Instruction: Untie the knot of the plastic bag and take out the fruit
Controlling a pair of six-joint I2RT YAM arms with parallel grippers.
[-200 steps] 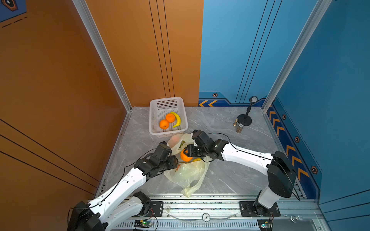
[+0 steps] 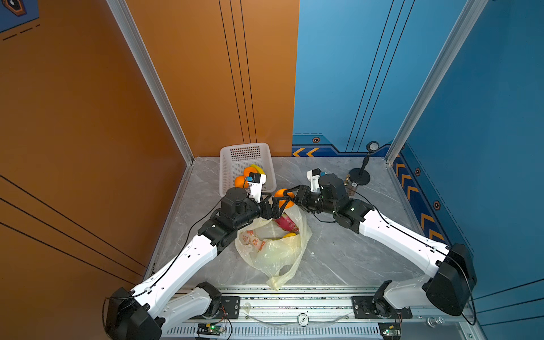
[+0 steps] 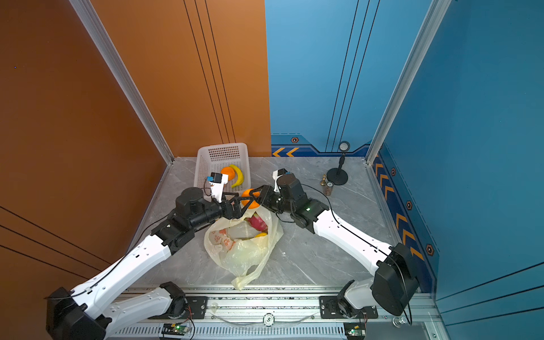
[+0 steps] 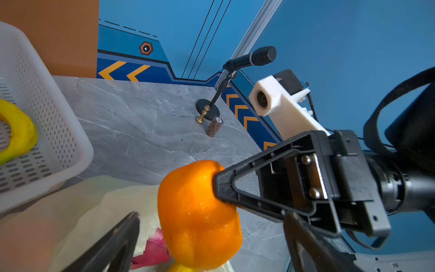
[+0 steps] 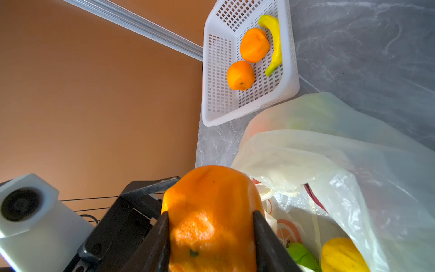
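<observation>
My right gripper is shut on an orange fruit (image 4: 199,217), held up above the opened translucent plastic bag (image 2: 266,260). In the left wrist view my left gripper is open, its blurred fingers to either side of and just short of that fruit. In the bag lie a red dragon fruit (image 3: 256,222), a yellow fruit (image 5: 342,253) and a green one (image 5: 301,256), partly covered by plastic. Whether any knot remains in the bag is hard to tell.
A white basket (image 5: 213,104) at the back holds two oranges (image 5: 241,74) and a banana (image 5: 274,45). A microphone stand (image 2: 359,175) and small objects stand at the back right. The table is clear to the right of the bag.
My right gripper has lifted the orange fruit up and back out of the bag. My left gripper has risen and moved toward it, now covering part of the basket in the top left view.
</observation>
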